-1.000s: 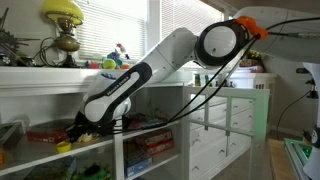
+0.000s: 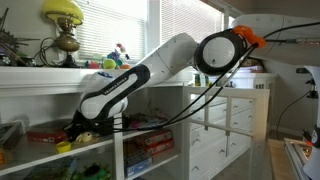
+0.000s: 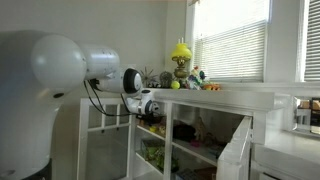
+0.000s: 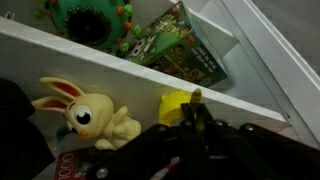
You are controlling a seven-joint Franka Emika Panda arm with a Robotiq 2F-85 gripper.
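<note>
A small yellow cup (image 4: 176, 104) is at my gripper in the wrist view. The dark fingers are close together at the cup's right side, with a small tan tip showing between them. My gripper is shut on the small tan thing, and the fingers hide most of it. In exterior view 1 the same yellow cup (image 2: 64, 147) is by the front edge of the shelf, below the end of the arm. A cream rabbit figure (image 4: 92, 112) with large eyes is left of the cup in the wrist view.
A white shelf edge (image 4: 130, 66) crosses the wrist view. Beyond it are a green illustrated box (image 4: 178, 45) and a round red-and-green object (image 4: 90, 18). A yellow lamp (image 2: 66, 42) stands on the upper ledge. Boxes (image 2: 158, 143) fill the neighbouring compartment.
The arm has shifted only slightly at its upper bend. The yellow cup stays by the shelf edge, with no clear change at the gripper.
</note>
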